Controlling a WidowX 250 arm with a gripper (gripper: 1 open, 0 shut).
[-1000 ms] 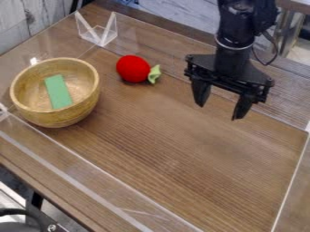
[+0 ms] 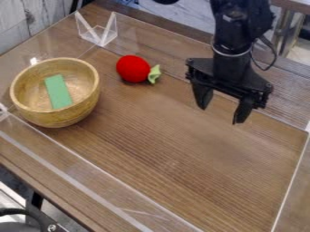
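Note:
The black robot arm (image 2: 227,54) comes down from the top right, its gripper (image 2: 220,98) low over the wooden table at right of centre; its fingers are open. A red object with a green tip (image 2: 133,68) lies left of the arm. A wooden bowl (image 2: 76,112) at the left holds a green rectangular block (image 2: 58,91).
A clear V-shaped holder (image 2: 100,29) stands at the back left. The table's centre and front (image 2: 169,172) are clear. Dark cables or parts show at the lower left edge.
The arm and gripper have shifted slightly in pose over the same spot. The red object, bowl and block look unchanged.

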